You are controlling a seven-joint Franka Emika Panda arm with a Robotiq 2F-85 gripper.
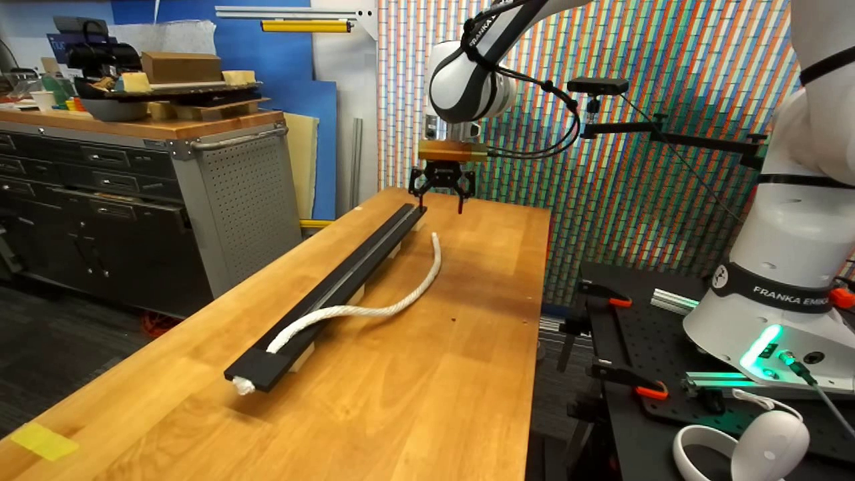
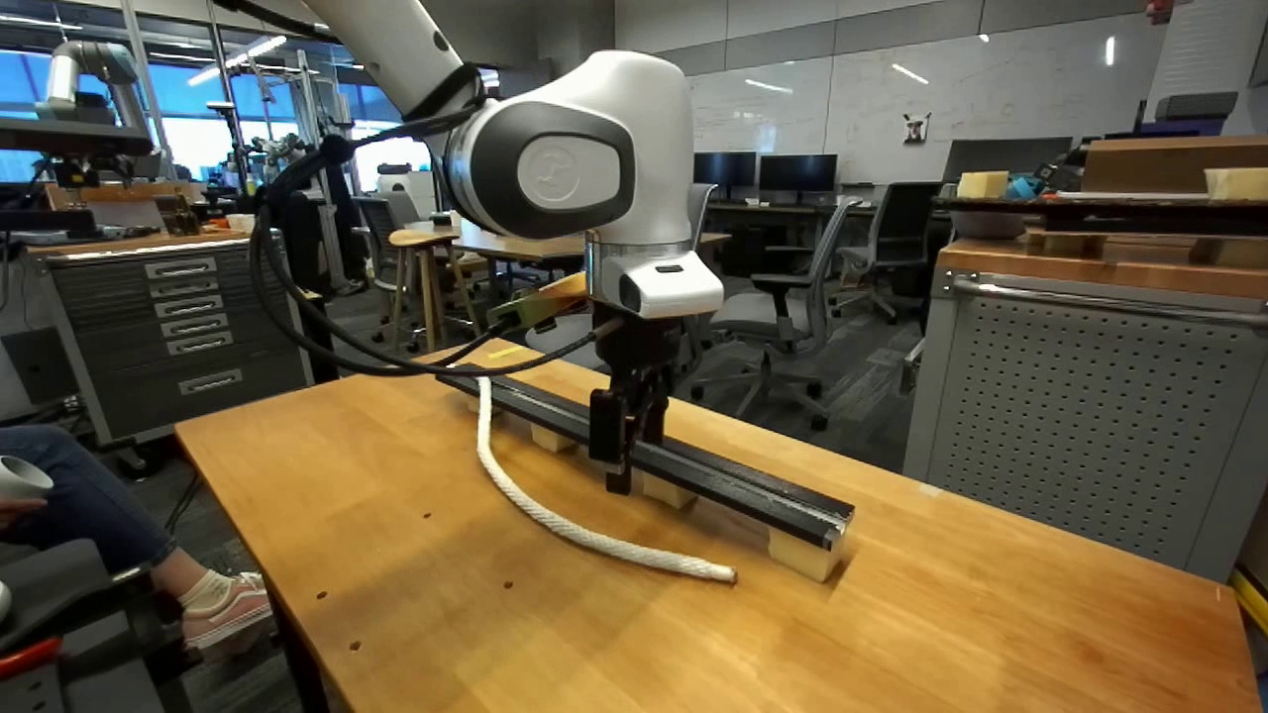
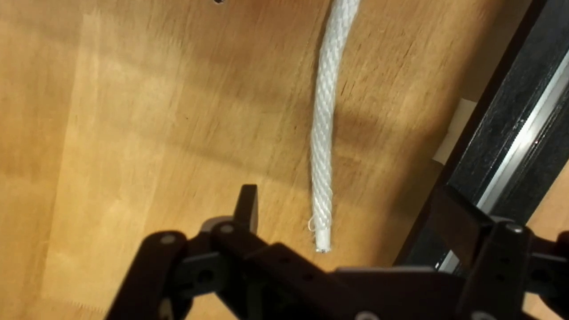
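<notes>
A white braided rope (image 1: 405, 301) curves over the table. At the near end it runs into the black grooved rail (image 1: 346, 268), and a frayed white tip sticks out past the rail's end. Its loose end (image 3: 322, 229) rests flat on the wood beside the rail. My gripper (image 1: 441, 208) is open and hangs above the far part of the table, pointing down. In the wrist view the rope's loose end shows between the two spread fingers, not touched by them. The right finger overlaps the rail (image 3: 493, 160) in that view.
Pale blocks (image 2: 808, 554) hold the rail up off the wooden table (image 2: 392, 523). Bare tabletop lies on the rope's open side. A drawer cabinet (image 1: 240, 200) stands beyond the table's left edge.
</notes>
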